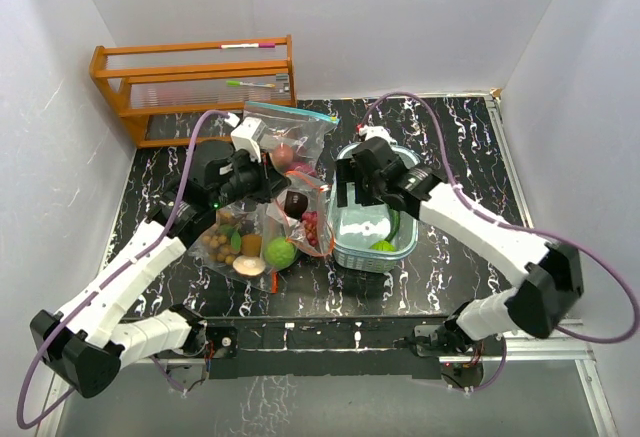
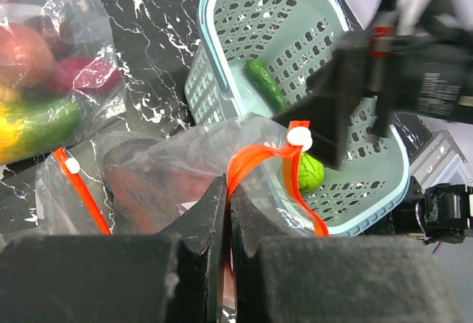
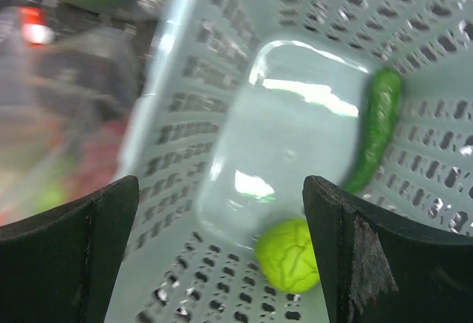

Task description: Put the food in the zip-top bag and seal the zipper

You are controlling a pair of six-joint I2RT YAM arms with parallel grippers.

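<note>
A clear bag with an orange zipper (image 2: 247,162) has its mouth gaping, and my left gripper (image 1: 275,179) is shut on its edge, the orange strip running between the fingertips. Inside that bag show a dark round item (image 1: 296,204) and red grapes (image 1: 310,227). Over the pale green basket (image 2: 214,38) is my right gripper, its fingers wide apart and nothing between them. The basket holds a cucumber (image 3: 378,120) and a bright green round vegetable (image 3: 284,255), both lying beneath the right gripper.
Another filled bag (image 1: 238,242) lies left of the open one, by a green ball-like item (image 1: 280,252). A blue-zip bag (image 1: 310,122) with produce is behind. The wooden rack (image 1: 130,92) stands at back left. Dark tabletop right of the basket is clear.
</note>
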